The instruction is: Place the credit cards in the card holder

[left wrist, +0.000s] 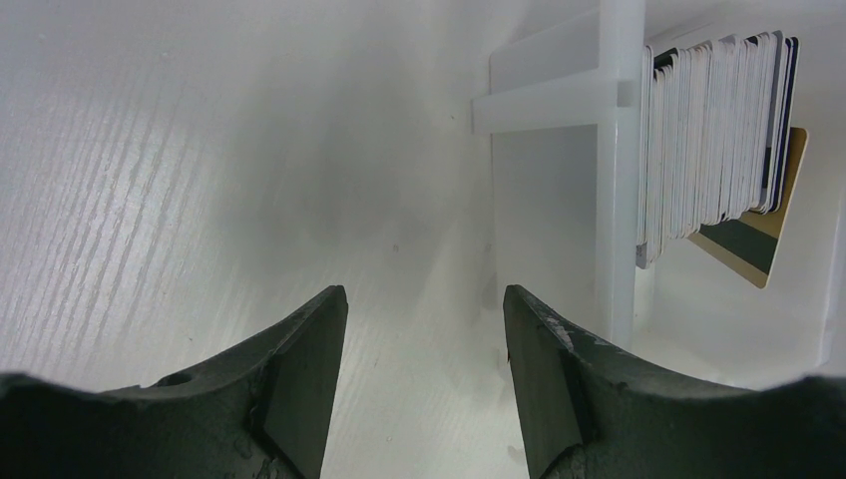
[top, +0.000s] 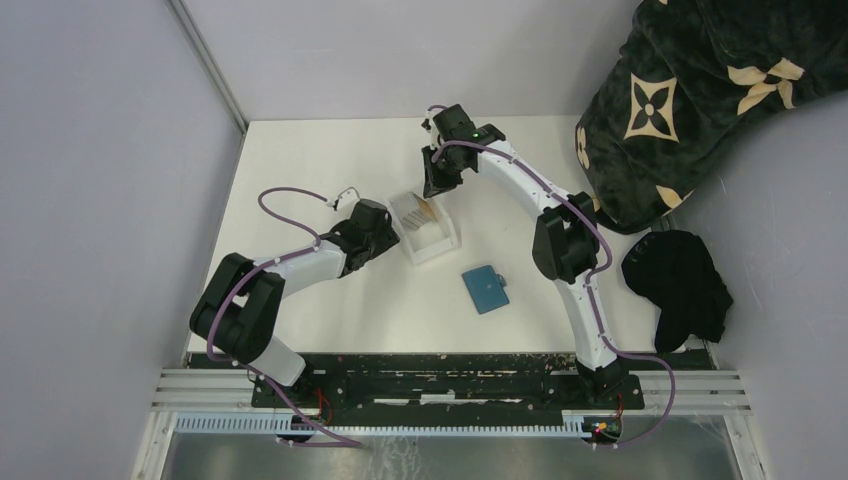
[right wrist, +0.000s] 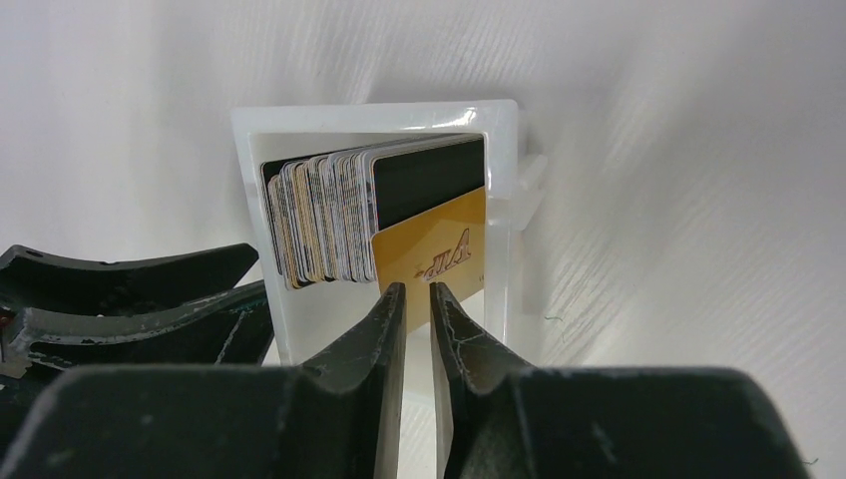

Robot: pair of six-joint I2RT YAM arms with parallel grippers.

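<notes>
The white card holder [top: 437,247] lies mid-table, with a stack of cards [right wrist: 324,215] standing along one end inside it. A gold card [right wrist: 439,249] is at the stack's outer face, tilted, below a dark card [right wrist: 429,180]. My right gripper is over the holder, its fingertips a narrow gap apart. Gold card shows through that gap; whether the fingers touch it is unclear. Beside the holder's left wall, my left gripper stands open, with only table between its fingers. In the left wrist view, the holder's wall [left wrist: 621,200] hides part of the stack.
A dark blue flat case [top: 485,289] lies on the table, front right of the holder. Black cloth [top: 678,285] and a patterned dark cushion [top: 690,100] occupy the right side. The table's front left is clear.
</notes>
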